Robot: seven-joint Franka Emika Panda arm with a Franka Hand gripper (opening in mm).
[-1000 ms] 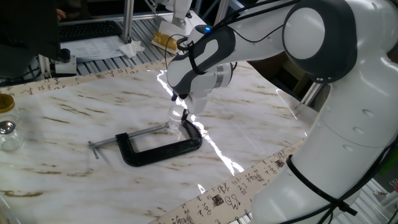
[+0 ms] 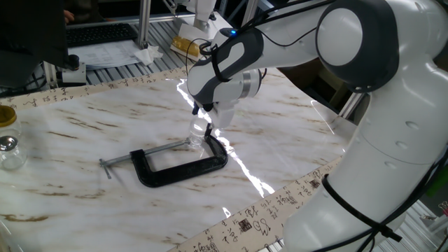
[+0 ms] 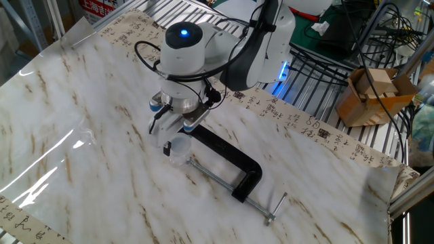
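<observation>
A black C-clamp lies flat on the marble-patterned table, its metal screw stretching away from the frame. At the clamp's jaw end is a small clear container, hard to make out against the pale surface. My gripper points down right at this container, low over the table. One dark fingertip shows beside the clear wall. In exterior view 1 the gripper partly covers the container. Whether its fingers press on the container cannot be made out.
Clear jars, one with a yellow lid, stand at the left edge in exterior view 1. A cardboard box sits off the table on the slatted frame. Much of the marble surface is bare.
The arm's upper links have shifted very slightly over the last second. The clamp has stayed in place, and the gripper remains at the clear container.
</observation>
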